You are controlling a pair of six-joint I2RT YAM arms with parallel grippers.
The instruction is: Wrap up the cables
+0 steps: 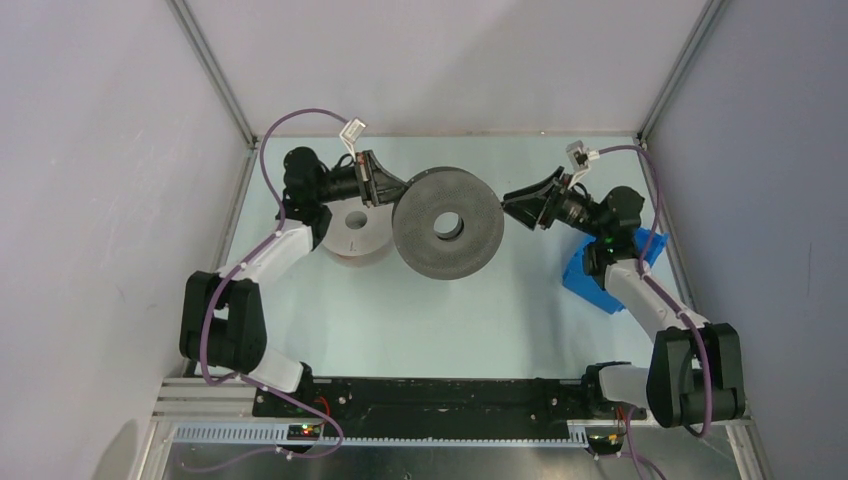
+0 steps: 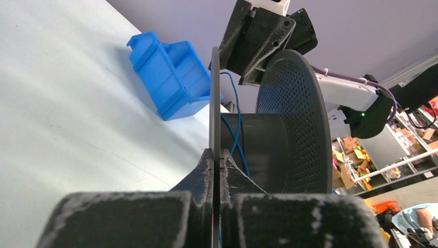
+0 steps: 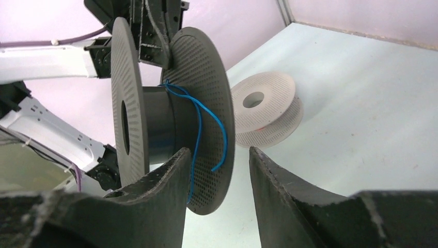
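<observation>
A dark spool (image 1: 472, 240) is held up between the arms, with blue cable lying loosely over its hub and inside a flange, also visible in the left wrist view. My left gripper is shut on the thin rim of one flange (image 2: 214, 98). My right gripper stands partly open at the spool's right side, its fingertips reaching the rim in the top view, with nothing held between its fingers.
A pale spool (image 1: 350, 236) rests on the table (image 1: 420, 330) under the left arm. A blue bin (image 1: 585, 285) sits at the right, partly under the right arm. The front middle of the table is clear.
</observation>
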